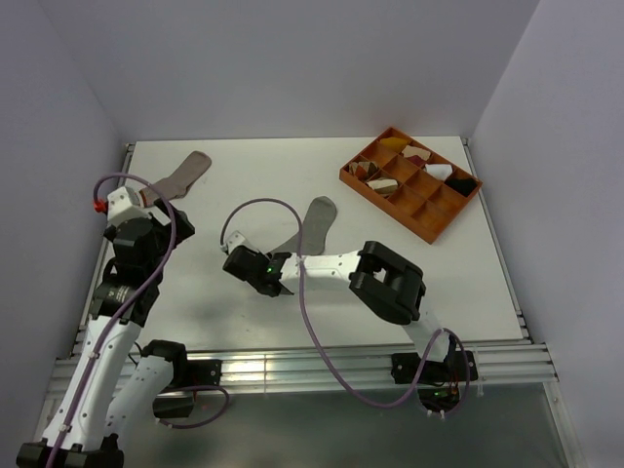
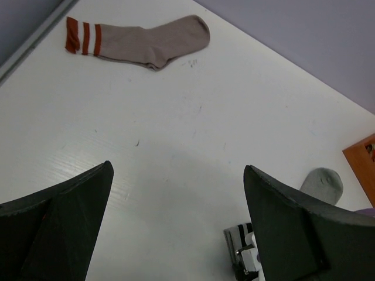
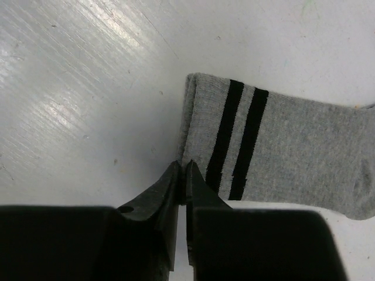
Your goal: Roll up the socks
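A grey sock (image 1: 317, 222) with two black bands at its cuff lies flat near the table's middle; the right arm covers its cuff end from above. In the right wrist view my right gripper is shut on the cuff corner of this grey sock (image 3: 299, 146), with fabric pinched between the fingertips. My left gripper stands open above bare table at the left, nothing between its fingers. A brown sock (image 2: 149, 44) with white and rust bands lies flat at the back left, clear of both grippers.
An orange-brown divided box (image 1: 414, 185) stands at the back right, holding several rolled socks, with some compartments empty. White table (image 1: 253, 171) lies bare between the brown sock and the box. Purple cables (image 1: 322, 346) loop over both arms.
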